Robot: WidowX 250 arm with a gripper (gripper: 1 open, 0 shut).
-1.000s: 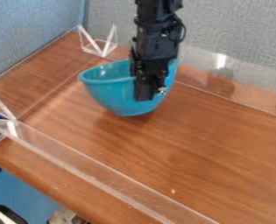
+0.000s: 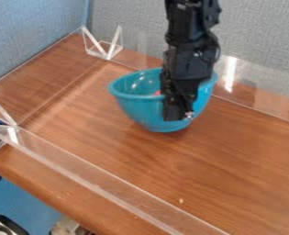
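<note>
My black gripper (image 2: 179, 106) reaches down from the top centre to the turquoise bowl (image 2: 139, 106) on the wooden table (image 2: 195, 179). The gripper is at the bowl's right front, over its rim and hiding part of it. It appears shut; what is between its fingers is hard to make out. A small reddish spot shows inside the bowl, mostly hidden by the gripper.
Clear plastic edging runs along the table's left front and back. White triangular brackets stand at the back left and left edge. The front and right of the table are bare.
The gripper has shifted right and toward the camera, down along the bowl's front. The bowl has moved slightly right and toward the camera with it.
</note>
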